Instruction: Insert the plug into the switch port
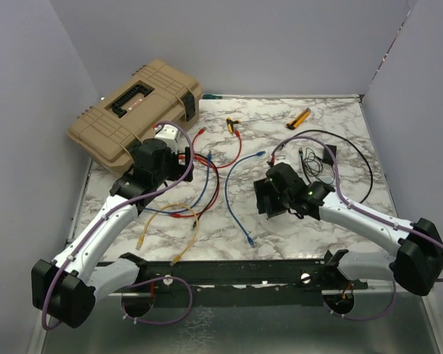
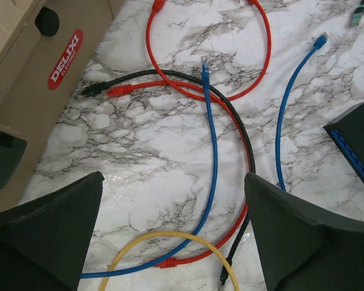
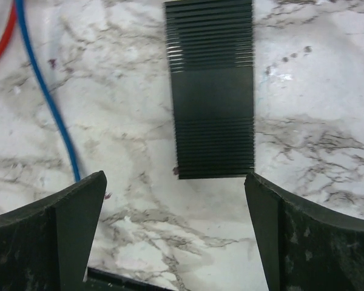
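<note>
In the right wrist view a black ribbed switch (image 3: pixel 213 97) lies on the marble table, its port face not visible. My right gripper hangs over it, open, its fingers below the switch in that view. In the left wrist view the switch (image 2: pixel 358 145) shows a row of blue ports at the right edge. My left gripper is open above several loose cables, nothing between its fingers. Blue cables with plugs (image 2: pixel 320 41), red ones (image 2: pixel 267 48), a black one and a yellow one (image 2: pixel 164 234) lie on the table.
A tan case (image 1: pixel 133 118) fills the table's back left. A yellow-handled tool (image 1: pixel 299 118), a small black adapter (image 1: pixel 329 153) and thin black cables lie at the back right. The front centre is fairly clear around one blue cable.
</note>
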